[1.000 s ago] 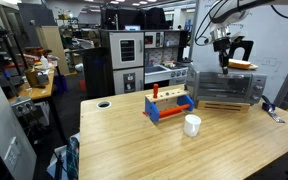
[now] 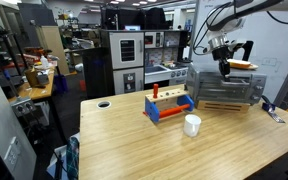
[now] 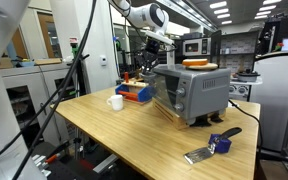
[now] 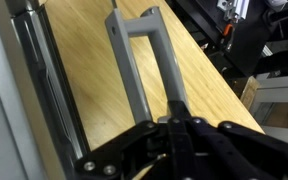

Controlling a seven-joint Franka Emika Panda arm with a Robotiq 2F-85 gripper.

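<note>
A silver toaster oven (image 2: 229,88) stands at the right side of the wooden table; its side and top show in the second exterior view (image 3: 196,92). My gripper (image 2: 225,70) is at the oven's front, close to its upper edge. In the wrist view, the dark gripper is at the bottom, shut, with nothing seen held. A grey U-shaped bar (image 4: 134,75) reaches away from it, perhaps the oven's handle; whether they touch is unclear. The oven's front (image 4: 49,80) runs along the left of that view.
On the oven lies an orange item (image 3: 199,62). A white mug (image 2: 192,125) stands in front, with a blue and red rack (image 2: 168,103) behind it. A blue object (image 3: 220,143) and a metal spatula (image 3: 199,155) lie beside the oven. The table's left part is mostly clear.
My gripper has turned or shifted slightly near the oven's upper front. The oven, mug and rack look unmoved.
</note>
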